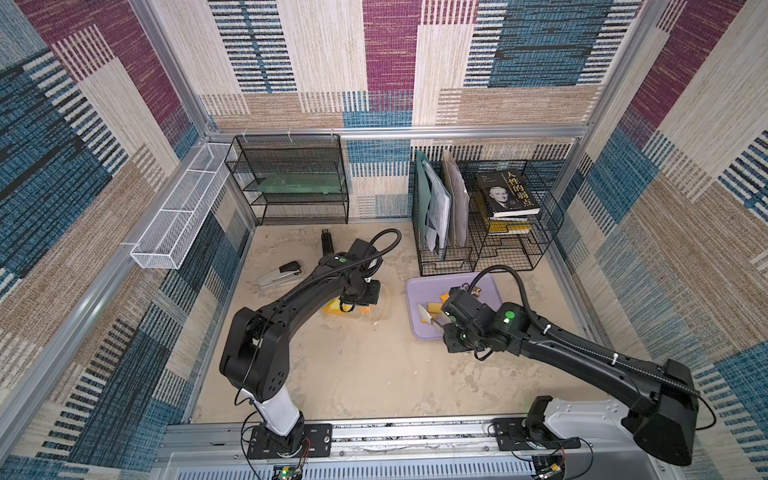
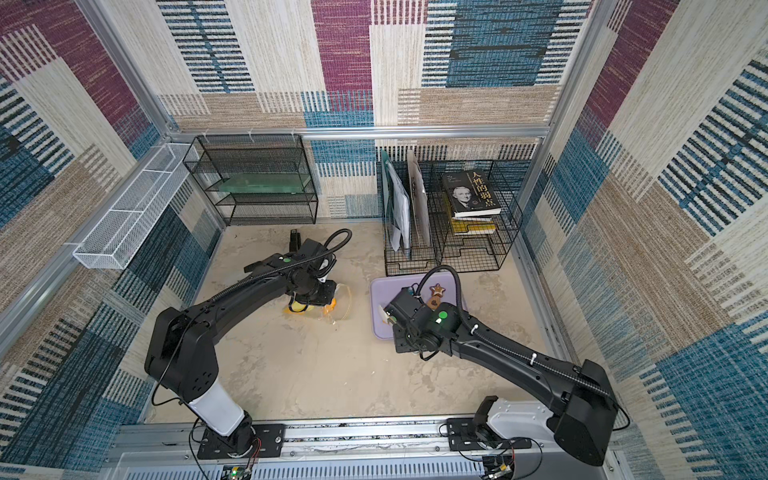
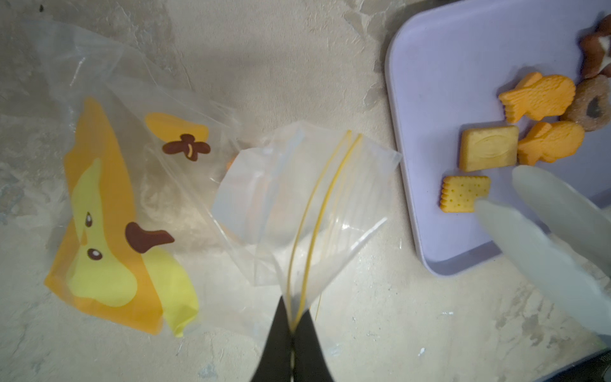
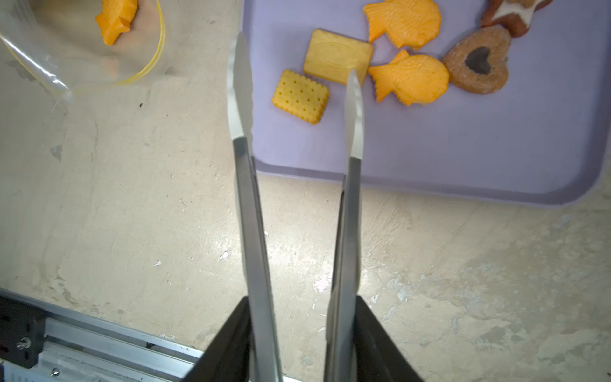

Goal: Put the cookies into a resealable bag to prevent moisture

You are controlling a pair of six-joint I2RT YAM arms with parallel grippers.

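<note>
In the left wrist view a clear resealable bag (image 3: 248,191) with a yellow animal print has the edge of its mouth pinched by my left gripper, which is shut. An orange cookie (image 4: 117,17) shows through the bag in the right wrist view. On the lilac tray (image 4: 432,159) lie a small ridged biscuit (image 4: 301,96), a smooth rectangular one (image 4: 338,54), two orange fish cookies (image 4: 418,78), a heart-shaped ring cookie (image 4: 478,59) and a star cookie (image 4: 511,12). My right gripper is part open above the tray's near left corner, its fingers empty.
Behind the tray stands a black wire rack (image 1: 448,260) with folders and books. A stapler (image 1: 280,274) and a small black object (image 1: 326,241) lie at the left. The front middle of the tabletop (image 1: 360,380) is clear.
</note>
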